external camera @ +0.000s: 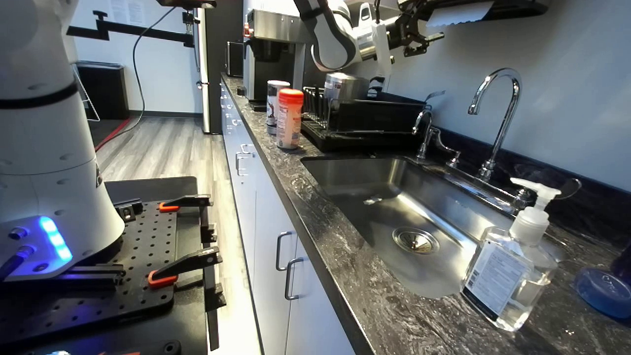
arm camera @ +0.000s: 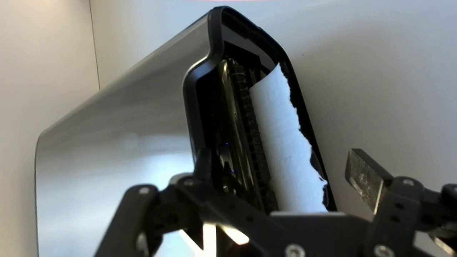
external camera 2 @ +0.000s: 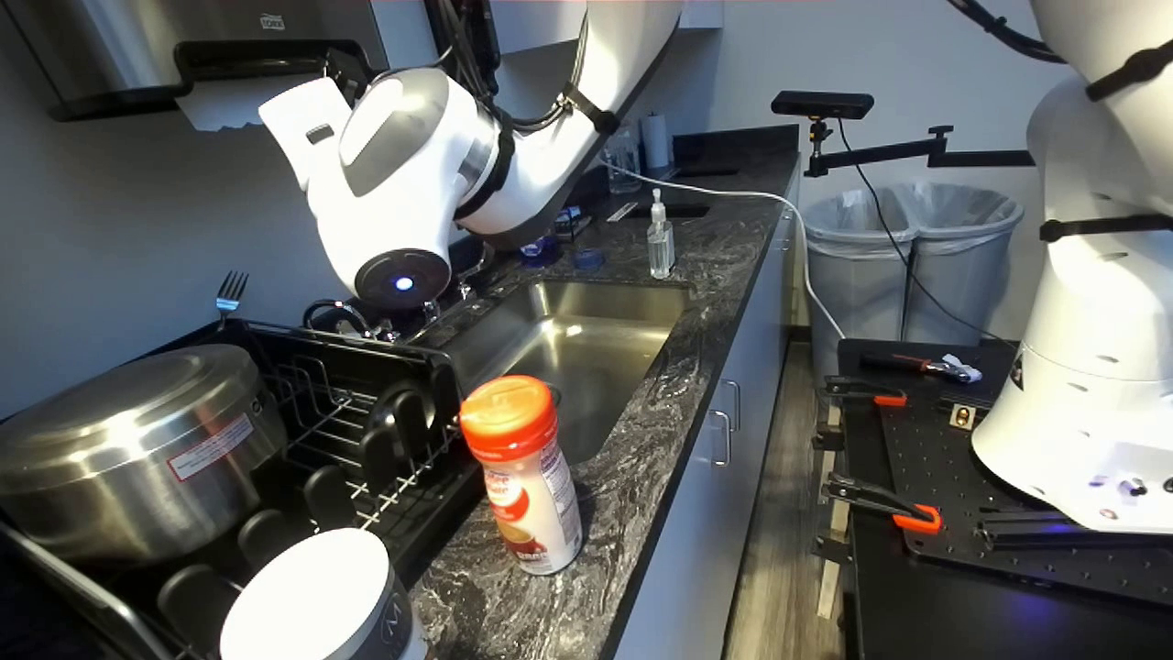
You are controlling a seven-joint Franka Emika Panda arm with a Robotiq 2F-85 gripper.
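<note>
A paper towel dispenser (arm camera: pixel 124 137) with a metal cover fills much of the wrist view. From its dark slot hangs a white paper towel (arm camera: pixel 285 145) with a torn edge. My gripper stands open below the slot, and the paper lies between the two finger directions with no visible grip on it. One of the fingers (arm camera: pixel 364 177) shows against the wall to the right. In exterior view 1 the gripper (external camera: pixel 427 26) is up near the wall, just left of the hanging paper (external camera: pixel 460 14). Exterior view 2 shows the dispenser (external camera 2: pixel 121 49), while the arm hides most of the gripper.
Under the arm are a dish rack (external camera: pixel 378 115) with a metal pot (external camera 2: pixel 143 451) and a red-lidded bottle (external camera: pixel 290 118). A sink (external camera: pixel 349 171) with a tall faucet (external camera: pixel 514 106) lies to the right. A soap bottle (external camera: pixel 508 272) stands on the counter's near end.
</note>
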